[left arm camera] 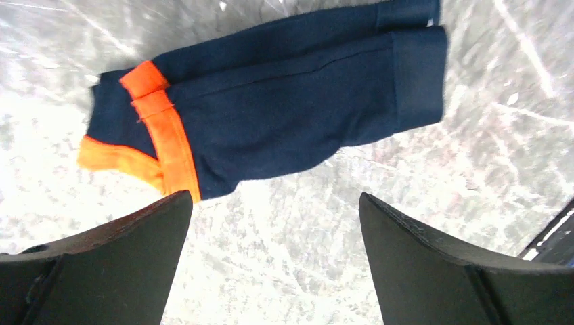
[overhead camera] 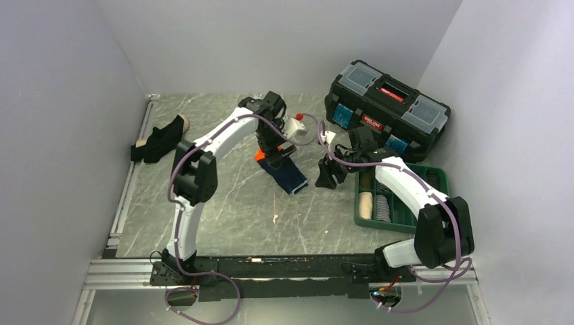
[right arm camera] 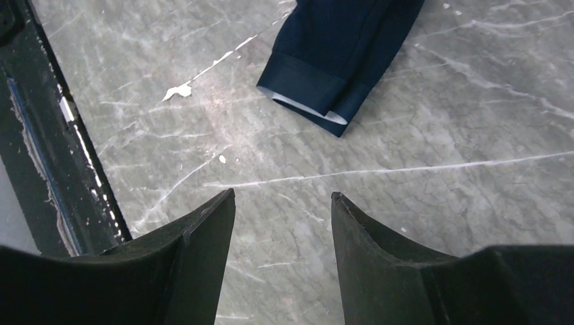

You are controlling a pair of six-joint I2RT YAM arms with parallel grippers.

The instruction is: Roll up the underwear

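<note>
Folded into a flat strip, the dark navy underwear (overhead camera: 289, 176) with its orange band lies on the marbled table in the middle. In the left wrist view the orange band (left arm camera: 169, 142) is at the left end of the navy cloth (left arm camera: 284, 108). My left gripper hangs over the underwear, wide open, nothing between its fingers. My right gripper is open too and empty, off the hemmed right end of the underwear (right arm camera: 304, 84). The top view has my left gripper (overhead camera: 275, 161) partly covering the cloth, and my right gripper (overhead camera: 326, 183) to its right.
A green divided box (overhead camera: 379, 226) with rolled cloths stands at the right, partly under the right arm. Behind it sits a black toolbox (overhead camera: 386, 108). A black garment (overhead camera: 161, 141) lies far left. The table's front middle is clear.
</note>
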